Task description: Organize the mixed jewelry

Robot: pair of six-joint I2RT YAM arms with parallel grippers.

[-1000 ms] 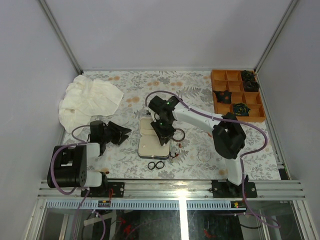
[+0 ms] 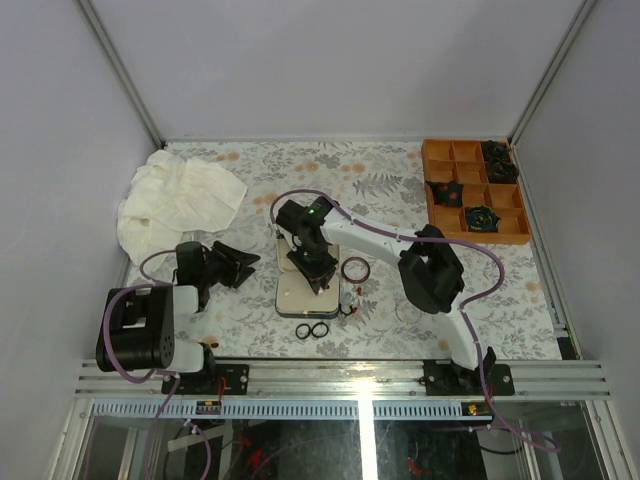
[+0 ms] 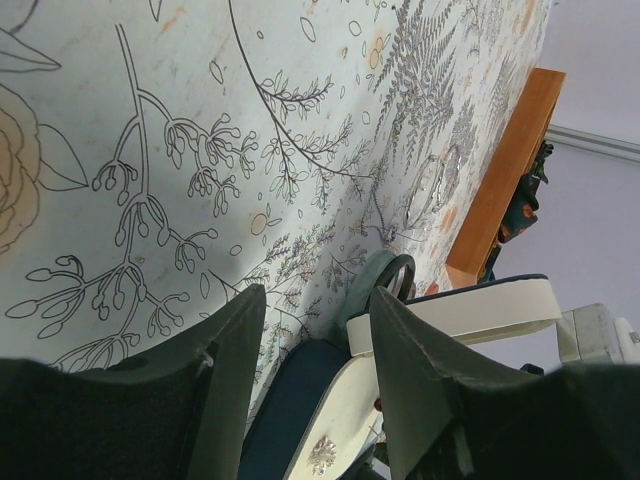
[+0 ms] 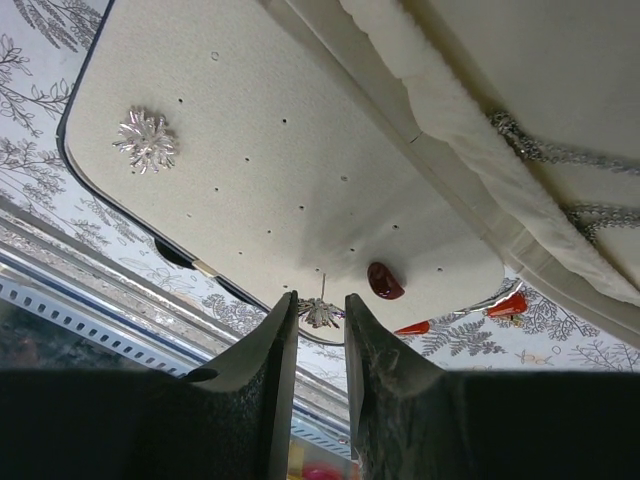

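Over the opened cream jewelry box (image 2: 291,297), my right gripper is shut on a silver flower-shaped stud earring (image 4: 320,316), its thin pin sticking up above the pad. A matching silver flower stud (image 4: 147,140) sits on the box's holed panel toward its other end. Near the gripped stud lies a dark red piece (image 4: 385,281), also on the panel. Silver chains (image 4: 570,157) hang in the other half. My left gripper stands left of the box, fingers apart and nothing between them.
Dark round bracelet (image 2: 355,270) and red-tipped jewelry lie right of the box; two black rings (image 2: 311,330) lie in front. A compartmented orange tray (image 2: 441,150) holding dark pouches stands back right, a white cloth (image 2: 175,200) back left. The back middle is clear.
My right gripper has moved left over the box panel, the arm following. The left arm, box and other jewelry show no visible shift.
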